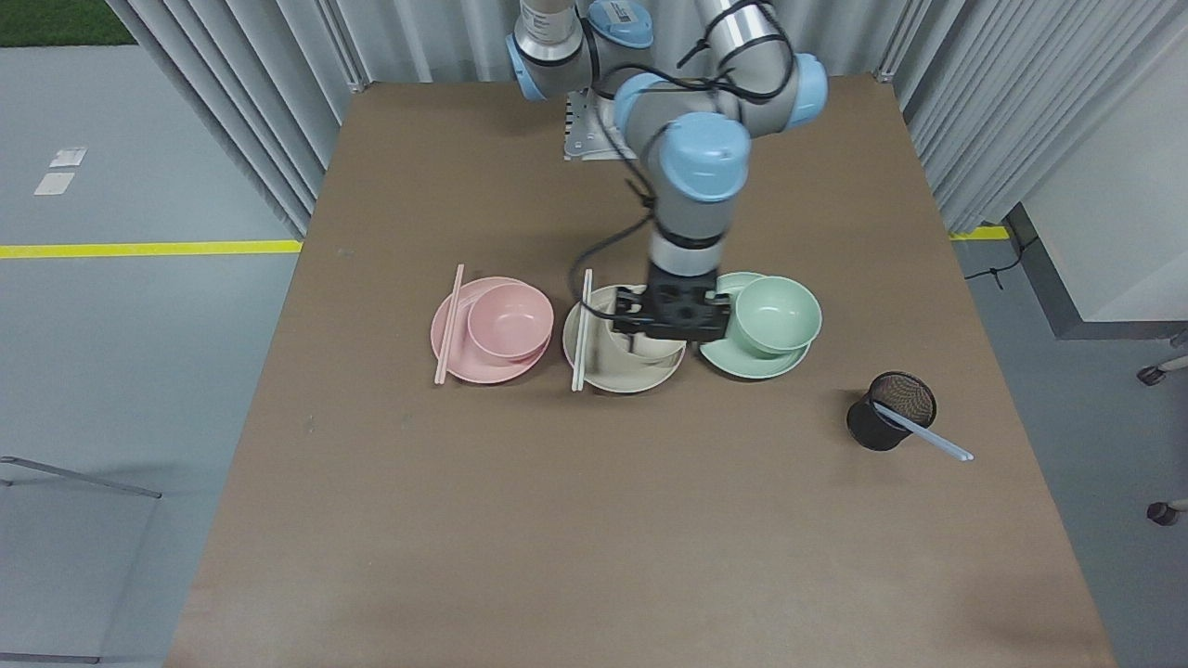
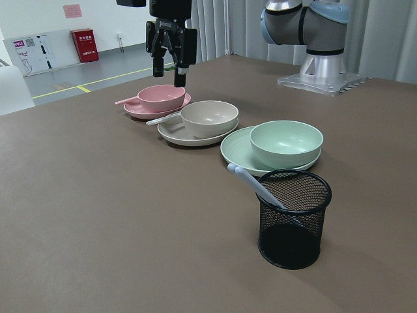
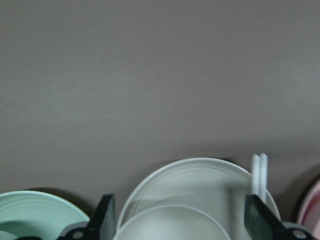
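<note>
My gripper point(image 2: 168, 68) is open and empty above the white bowl point(image 2: 209, 119) on its white plate point(image 3: 200, 177), with white chopsticks point(image 1: 581, 334) along the plate's side. To one side sits a pink bowl point(image 1: 511, 321) on a pink plate with pink chopsticks point(image 1: 450, 323); to the other, a green bowl point(image 2: 286, 143) on a green plate point(image 1: 734, 358). A black mesh cup point(image 2: 290, 238) holds pale blue chopsticks point(image 1: 924, 432), leaning out over its rim.
The near part of the table point(image 1: 601, 523) is bare. The arm's mounting base point(image 2: 322, 81) stands at the back of the table.
</note>
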